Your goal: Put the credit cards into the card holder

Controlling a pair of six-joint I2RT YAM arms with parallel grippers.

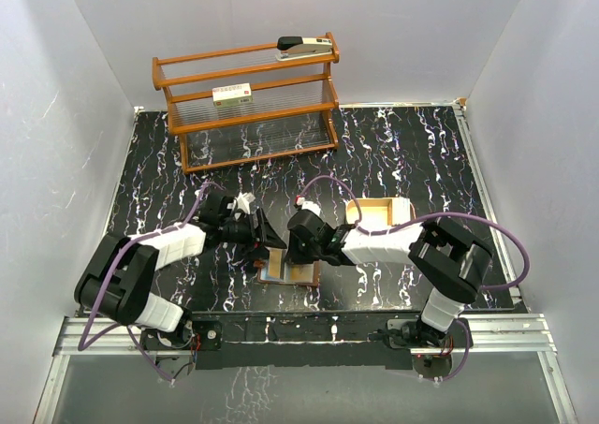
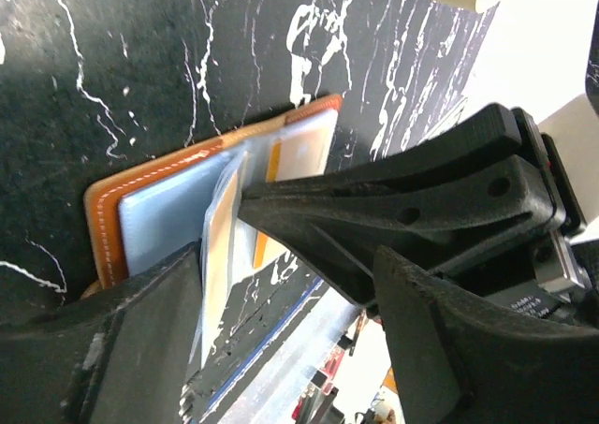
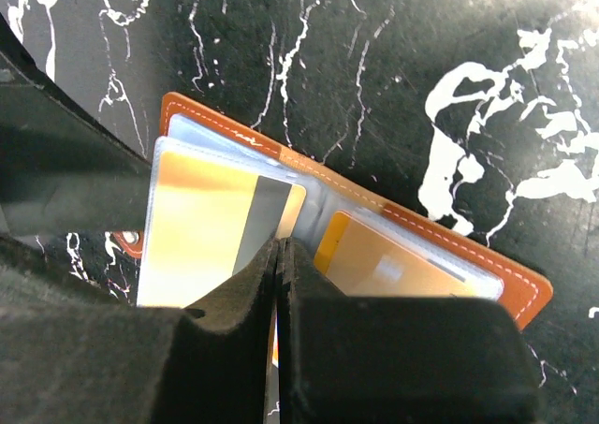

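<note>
The open leather card holder point(image 1: 305, 280) lies on the dark marble surface between my grippers, with pale and yellow cards point(image 3: 213, 209) in its pockets. My left gripper point(image 1: 257, 246) is at its left side; in the left wrist view its part-open fingers straddle the edge of a tilted card point(image 2: 221, 241), whether gripping it I cannot tell. My right gripper is shut over the holder's middle, its tip at the cards, nothing clear between its fingers. Its dark body fills much of the left wrist view.
A tan tray point(image 1: 374, 209) sits right of centre behind the right arm. A wooden rack point(image 1: 243, 120) with a stapler point(image 1: 304, 45) and a small box point(image 1: 231, 94) stands at the back. Bare marble surrounds the holder.
</note>
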